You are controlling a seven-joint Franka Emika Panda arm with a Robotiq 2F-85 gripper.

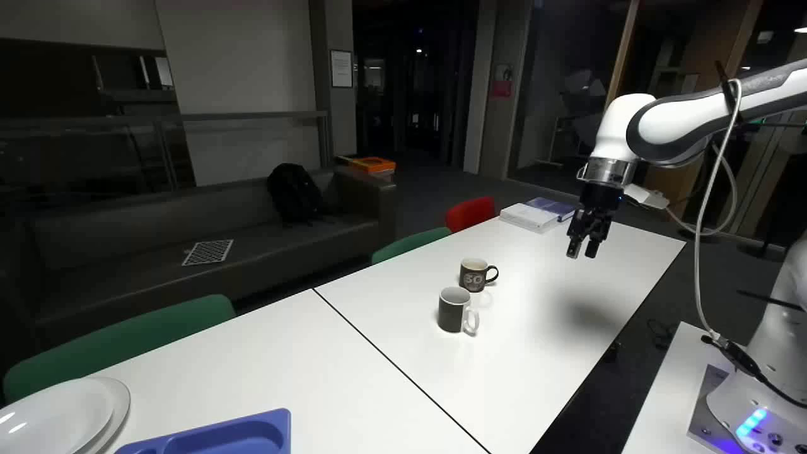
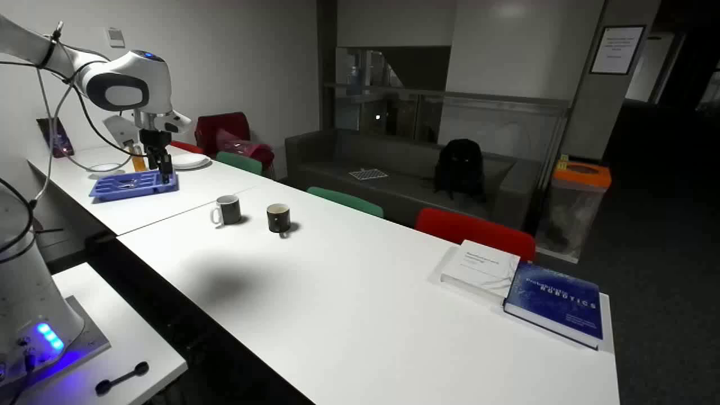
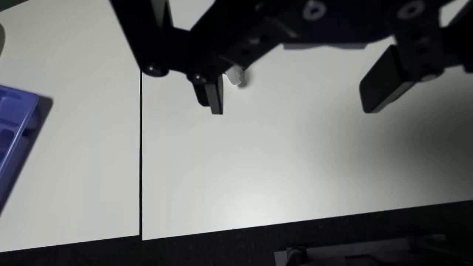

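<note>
My gripper (image 1: 582,250) hangs in the air over the white table, its fingers pointing down. In the wrist view its two finger pads (image 3: 375,86) stand wide apart with only bare table below them, so it is open and empty. A dark mug with a white handle and white inside (image 1: 451,313) stands upright on the table. Close to it is a black mug with a "30" print (image 1: 473,277) and a black handle. Both mugs (image 2: 229,210) are well apart from the gripper. At the wrist view's left finger shows a small white piece (image 3: 235,75), probably the white handle; the finger hides the remainder.
A blue compartment tray (image 2: 108,196) and white plates (image 2: 192,161) occupy the far table section. At the opposite end lie a white book (image 2: 476,266) and a blue book (image 2: 553,300). The table between mugs and books is clear. Chairs (image 1: 470,214) line one side.
</note>
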